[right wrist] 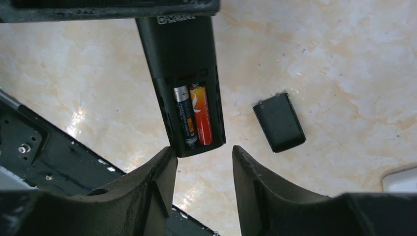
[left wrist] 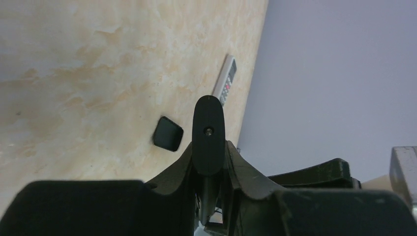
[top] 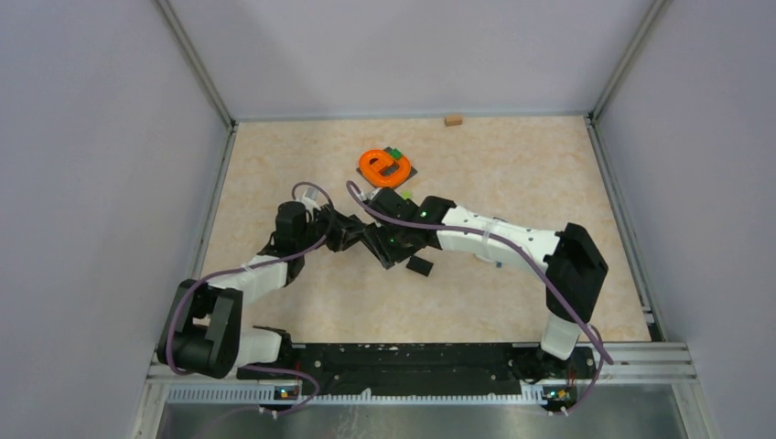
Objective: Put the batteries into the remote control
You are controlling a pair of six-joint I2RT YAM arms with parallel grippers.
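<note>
The black remote (right wrist: 177, 46) has its battery bay facing the right wrist camera, with a dark battery (right wrist: 186, 118) and an orange-red battery (right wrist: 201, 115) lying side by side in it. My left gripper (top: 352, 230) is shut on the remote, which is mostly hidden in the left wrist view. My right gripper is part open just below the bay's end, its left finger at the bay's lower corner, nothing seen between the tips. A small black rectangular piece, probably the cover (right wrist: 279, 123), lies on the table beside them.
An orange object (top: 384, 168) on a dark base lies behind the grippers, and a small wooden block (top: 453, 120) sits at the back edge. A light keypad device (left wrist: 223, 81) lies on the table. The front and back-right areas are mostly clear.
</note>
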